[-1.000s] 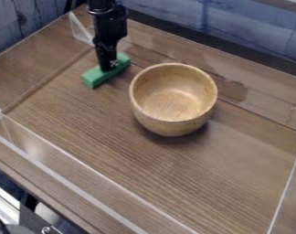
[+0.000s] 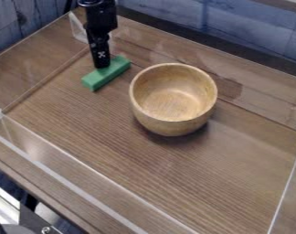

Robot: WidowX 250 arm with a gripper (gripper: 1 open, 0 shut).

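Note:
My gripper [image 2: 100, 58] hangs from the top of the view at the upper left, its dark fingers open just above the upper end of a green rectangular block [image 2: 103, 77]. The block lies flat on the wooden table, slanted from lower left to upper right. Whether the fingertips touch it I cannot tell.
A large round wooden bowl [image 2: 173, 99] sits to the right of the block. The table [image 2: 151, 183] is clear in the lower half and at the right. Dark blue walls border it at the top.
The gripper went slightly up from over the block. The block looks about the same.

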